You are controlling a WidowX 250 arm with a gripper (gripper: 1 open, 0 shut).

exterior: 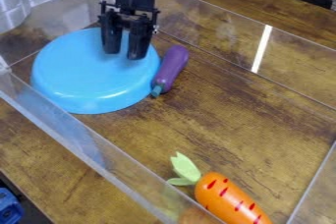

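Observation:
A black gripper (128, 33) points down over a large blue round object (79, 76), its fingers over the back part of it; whether they are open or shut is unclear. A purple eggplant toy (172, 67) lies just right of the blue object. A carrot toy (226, 196) with pale green leaves lies at the bottom right.
Clear plastic walls border the wooden floor (243, 110). A white strip (261, 48) is at the upper right. A blue object (7, 206) sits at the lower left corner. The middle right floor is clear.

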